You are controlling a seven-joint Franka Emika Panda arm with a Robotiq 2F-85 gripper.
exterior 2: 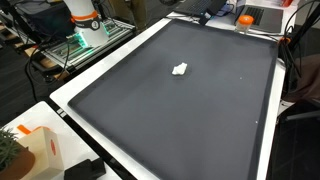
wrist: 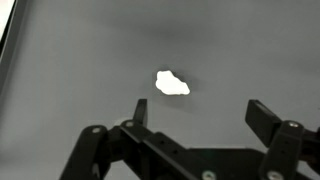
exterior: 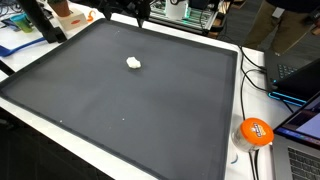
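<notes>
A small white crumpled piece point(exterior: 133, 62) lies on the dark grey board, toward its far side in exterior view 1. The same white piece point(exterior 2: 180, 69) shows near the upper middle of the board in exterior view 2. From the wrist camera, the white piece point(wrist: 172, 83) sits ahead of my gripper, whose two black fingers stand wide apart. Nothing is between them, and the board shows through the gap. In exterior view 1 only dark parts of the gripper point(exterior: 133, 18) appear at the top edge.
The grey board point(exterior: 150, 110) is otherwise bare, with a white table border around it. An orange-lidded jar point(exterior: 254, 133) and a laptop point(exterior: 298, 155) are at the right in exterior view 1. A plant pot point(exterior 2: 15, 158) stands at lower left in exterior view 2.
</notes>
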